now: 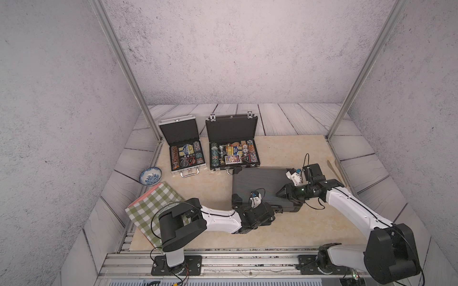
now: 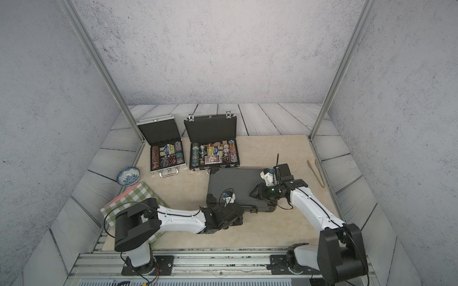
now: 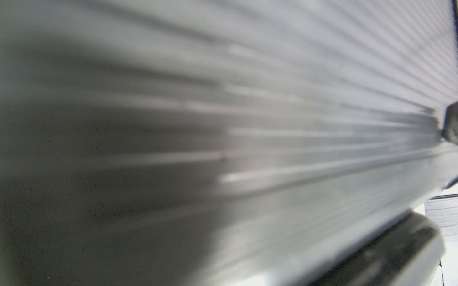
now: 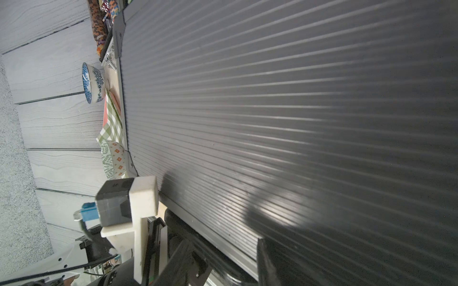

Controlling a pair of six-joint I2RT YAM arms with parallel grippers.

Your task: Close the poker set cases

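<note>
A large closed dark case (image 1: 260, 183) lies at front centre. Two open poker cases, a smaller silver one (image 1: 187, 157) and a black one (image 1: 233, 155), stand behind it with lids raised. My left gripper (image 1: 267, 214) is at the case's front edge, its fingers hidden; the left wrist view shows only blurred grooved metal close up. My right gripper (image 1: 283, 193) is on the case's right part; in the right wrist view its fingertips are low on the case near the handle (image 4: 205, 243), what lies between them unclear.
A checked cloth (image 1: 145, 214) and a patterned bowl (image 1: 150, 176) lie at the left. Wooden tongs (image 2: 314, 172) lie at the right edge. The back right of the table is clear.
</note>
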